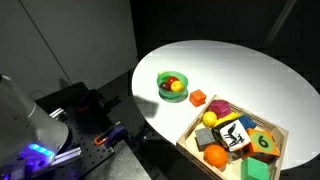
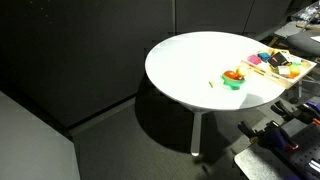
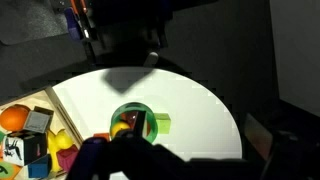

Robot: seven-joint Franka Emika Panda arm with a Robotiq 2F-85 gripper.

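My gripper stands open at the bottom of the wrist view, nothing between its dark fingers. It is high above the table, clear of the toys. A green bowl [image 1: 162, 92] rests on the white table, holding a red and a yellow round piece and something dark. Close beside the bowl lies a small yellow-green block [image 3: 163, 123]. An orange block [image 1: 198, 98] sits between the bowl and a shallow wooden box [image 1: 181, 144]. Inside that box are an orange ball [image 1: 215, 155], a black-and-white block [image 1: 232, 134], a green block [image 1: 254, 170] and several other toys.
The round white table [image 2: 185, 60] has wide free room away from the box. Dark floor [image 2: 100, 130] lies beyond its edge. My arm's base [image 1: 28, 130] shows at the lower left of exterior view 1.
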